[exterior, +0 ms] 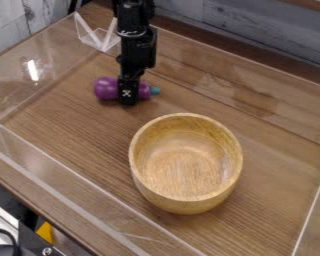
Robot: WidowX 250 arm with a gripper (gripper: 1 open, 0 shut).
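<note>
My black gripper (129,88) reaches down from the top centre onto a purple object (111,89) with a teal tip, which lies on the wooden table left of centre. The fingers straddle its middle; whether they are closed on it is too small to tell.
A large tan bowl (186,163) stands on the table below and to the right of the purple object. The table's left part and right side are clear, with a pale wall along the back right.
</note>
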